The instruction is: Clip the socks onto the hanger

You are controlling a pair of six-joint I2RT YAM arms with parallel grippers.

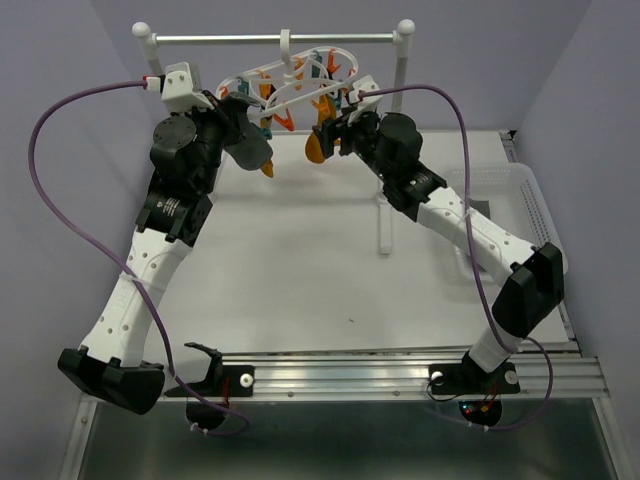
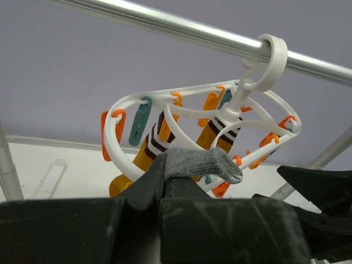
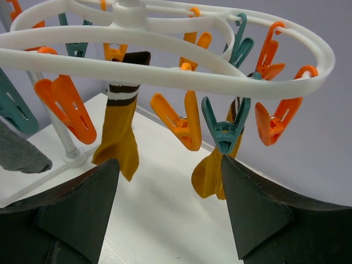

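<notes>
A white clip hanger [image 2: 125, 158] with orange and teal clips hangs from a rail [image 1: 220, 40]. Two yellow socks with striped cuffs [image 3: 118, 132] hang from it. My left gripper [image 1: 232, 112] is shut on a grey sock [image 2: 201, 162], held at the hanger's left part. My right gripper [image 1: 335, 128] stands open beside the hanger's right part; in the right wrist view its fingers [image 3: 71, 220] lie below an orange clip [image 3: 187, 124] and a teal clip, with nothing between them.
A white basket [image 1: 535, 210] at the right holds grey cloth, partly behind the right arm. The white table [image 1: 290, 270] is clear in the middle.
</notes>
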